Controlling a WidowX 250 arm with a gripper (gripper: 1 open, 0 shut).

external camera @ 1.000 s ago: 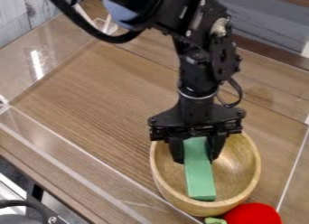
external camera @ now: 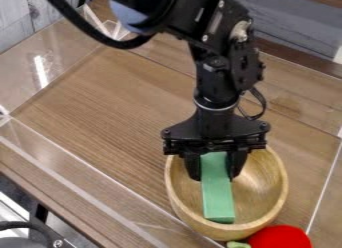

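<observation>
A black robot arm reaches down from the top of the camera view to its gripper (external camera: 215,158), which is over a yellow bowl (external camera: 263,195) at the lower right. The gripper is shut on a green block (external camera: 218,192), a long flat-faced piece that hangs down inside the bowl. The fingertips are partly hidden behind the block and the gripper's body. Whether the block touches the bowl's bottom I cannot tell.
A red round object (external camera: 281,238) with a bit of green lies just beside the bowl at the bottom right. Bare wooden table (external camera: 100,112) fills the left and middle, bordered by rails.
The gripper and green block have shifted very slightly; otherwise the scene looks the same.
</observation>
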